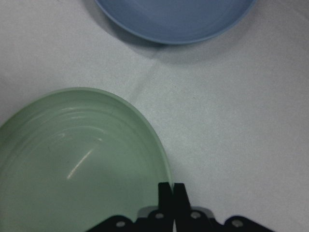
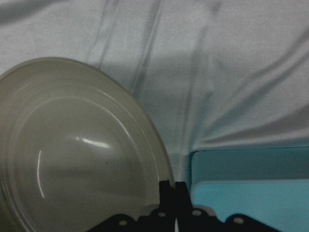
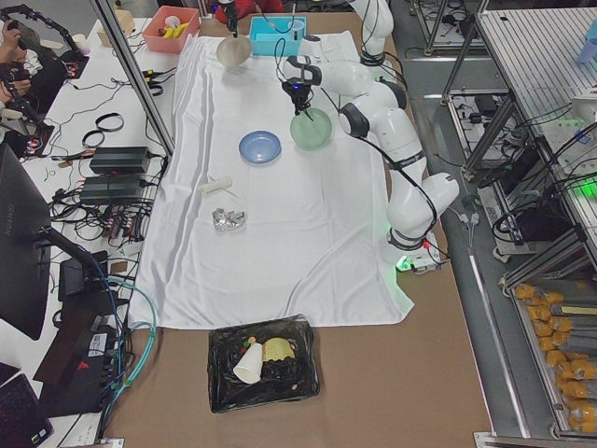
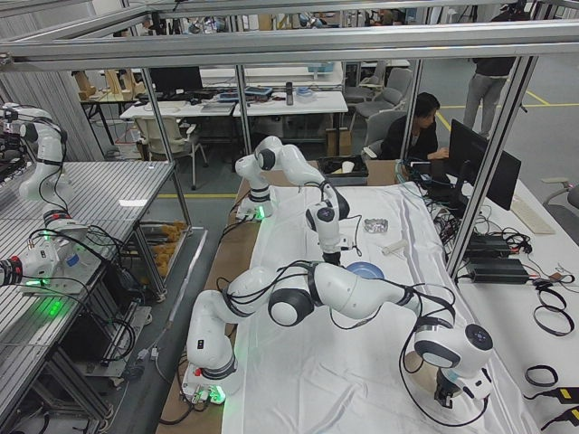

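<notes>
A green plate (image 3: pixel 312 133) lies on the white cloth, with my left gripper shut on its rim in the left wrist view. A blue plate (image 3: pixel 260 147) lies apart to its left in the camera left view. A beige bowl (image 2: pixel 72 159) sits at the far end, its rim in my shut right gripper. Beside it is a light-blue bin (image 2: pixel 246 203), partly out of view in the right wrist view.
A white stick (image 3: pixel 216 186) and crumpled foil (image 3: pixel 229 220) lie on the cloth, whose near half is mostly clear. A black-lined tray (image 3: pixel 224 373) with cup and scraps stands at the near edge. A red bin (image 3: pixel 154 33) is at the far left.
</notes>
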